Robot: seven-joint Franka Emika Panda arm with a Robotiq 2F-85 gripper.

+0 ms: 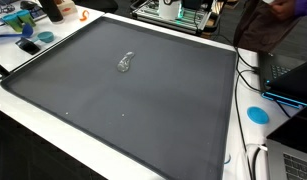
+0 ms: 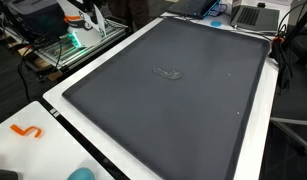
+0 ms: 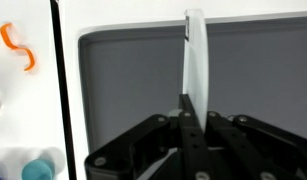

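A small clear, crumpled-looking piece lies on the dark grey tray, towards its far side; exterior view 2 shows the clear piece flat on the surface. In the wrist view my gripper is shut above the tray. A long, narrow white piece with a rounded tip extends forward from the black linkage; I cannot tell whether it belongs to the gripper. The clear piece does not show in the wrist view. Neither exterior view shows the gripper's fingertips.
An orange strip and a teal round item are on the white table left of the tray. A blue disc and laptops sit on the right in exterior view 1. Most of the tray is bare.
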